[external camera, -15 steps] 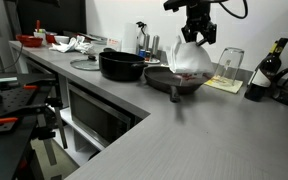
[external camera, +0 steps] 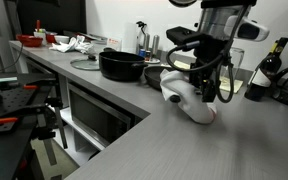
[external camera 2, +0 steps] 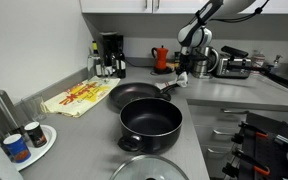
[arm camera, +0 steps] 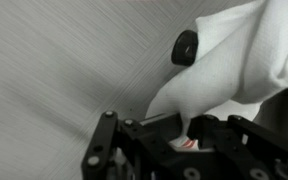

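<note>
A white cloth [external camera: 189,96] hangs from my gripper [external camera: 210,92], its lower part near the grey counter. In the wrist view the cloth [arm camera: 239,65] bunches up to the fingertips, and my gripper is shut on it. A rounded black end, apparently of the pan's handle [arm camera: 185,47], sticks out beside the cloth. The black frying pan [external camera 2: 136,95] rests on the counter, partly hidden by pot and cloth in exterior view 1. Far down the counter in exterior view 2, the cloth [external camera 2: 181,79] appears small beneath the arm.
A black pot [external camera 2: 150,120] and a glass lid [external camera 2: 148,168] stand beside the pan. Dark bottles [external camera: 268,68] and a yellow patterned towel [external camera 2: 76,94] lie toward the wall. The front counter [external camera: 199,150] is clear.
My gripper has come down and toward the exterior view 1 camera with the cloth.
</note>
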